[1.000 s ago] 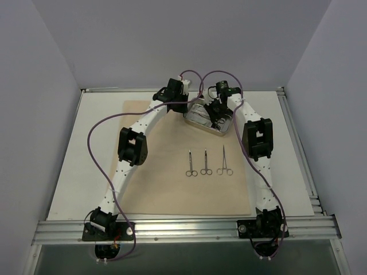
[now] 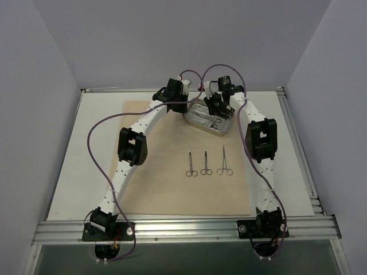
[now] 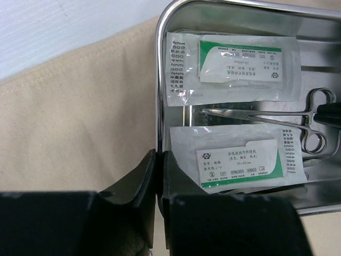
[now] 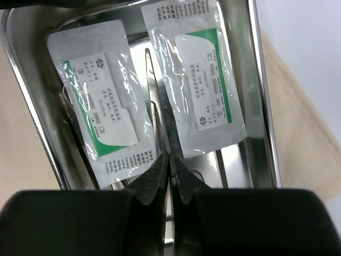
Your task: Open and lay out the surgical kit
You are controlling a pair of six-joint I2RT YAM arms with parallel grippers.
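The steel tray stands at the back of the beige cloth. My left gripper is shut on its rim. Inside lie scissors, flat between two suture packets, their ring handles toward the tray's far end in the left wrist view. My right gripper is shut with nothing between its fingers, over the tray; the scissors' blades lie below and outside it. Its dark tip covers a little of the handles in the left wrist view. Three metal instruments lie in a row on the cloth: two scissors-like tools and a longer clamp.
One suture packet lies on either side of the scissors; one packet partly covers more metal. The tray walls close in around my right gripper. Cloth left and front of the row is bare.
The right gripper has risen and drawn back toward the handle end. The scissors, at its fingers before, now lie clear of them in the tray. The left gripper has not moved.
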